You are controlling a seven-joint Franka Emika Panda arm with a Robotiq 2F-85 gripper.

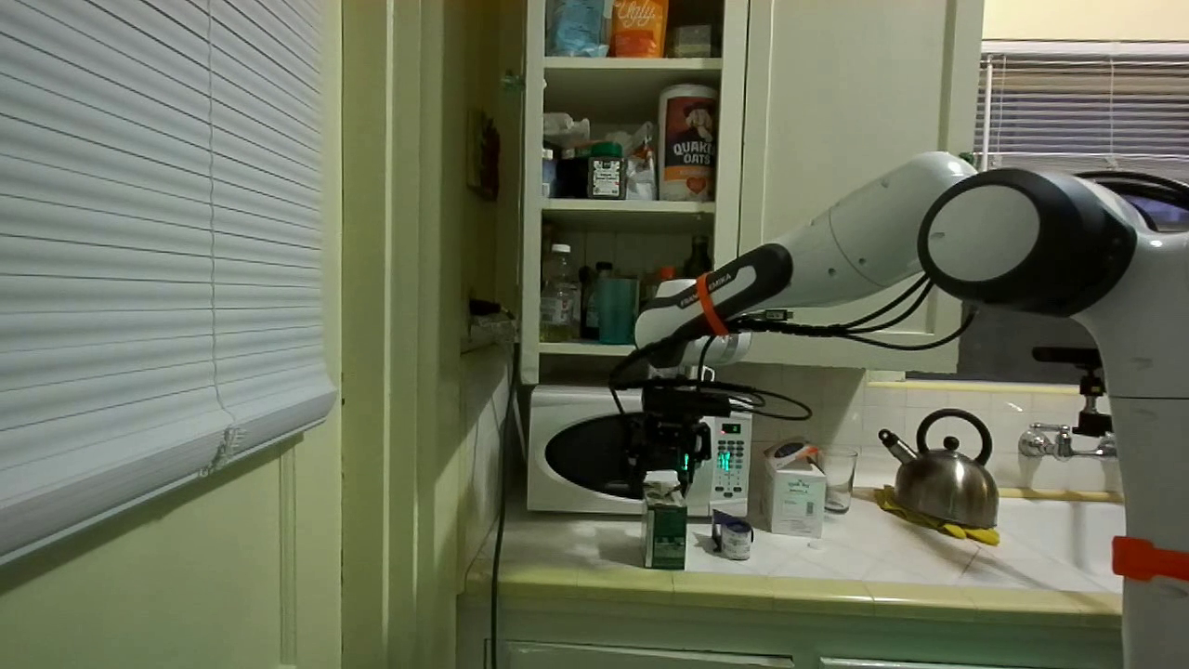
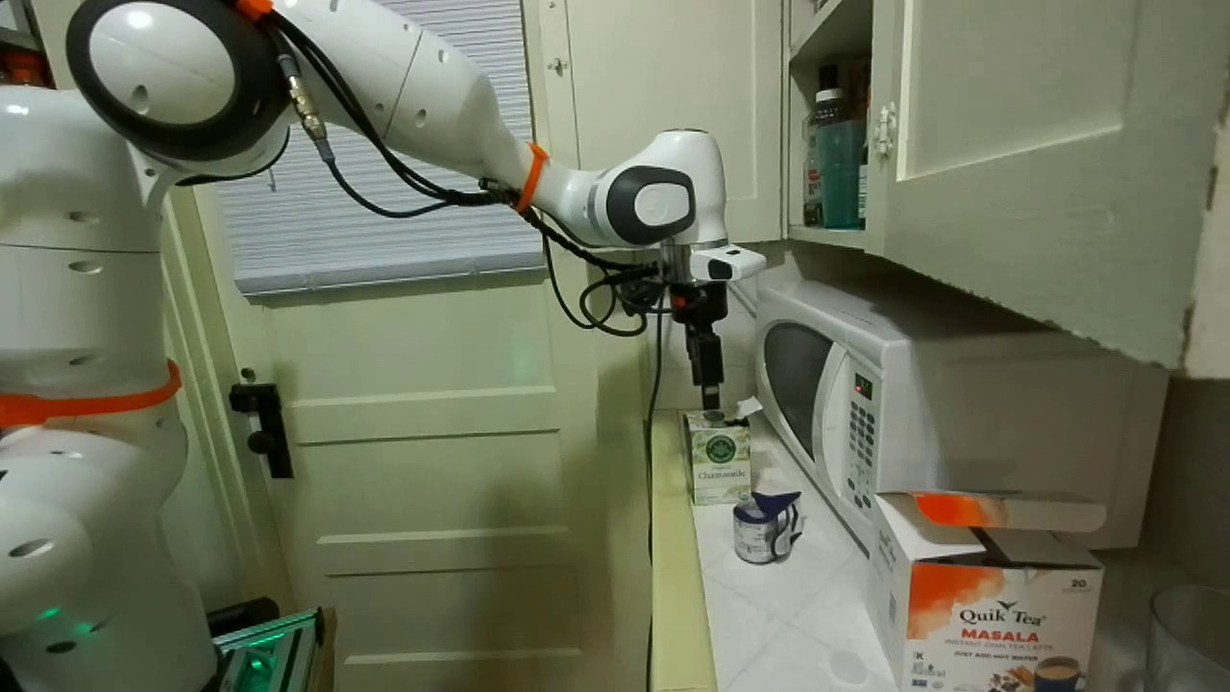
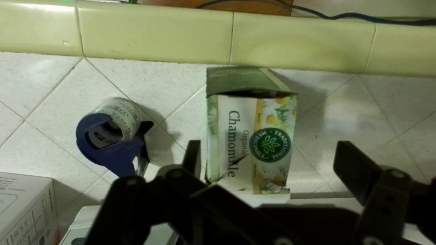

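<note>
A green and white chamomile tea box stands upright on the counter, its top flap raised. My gripper is open above it, one finger to each side of the box in the wrist view, with nothing held. From the side, the gripper hangs pointing down, its fingertips at about the height of the top of the tea box. Whether the fingers touch the box is unclear. A tape roll in a blue dispenser lies on the counter beside the box.
Behind the box is a white microwave. A Quik Tea box and a glass stand to one side, with a kettle farther along. Above, a cabinet is open. The counter's yellow edge runs close to the tea box.
</note>
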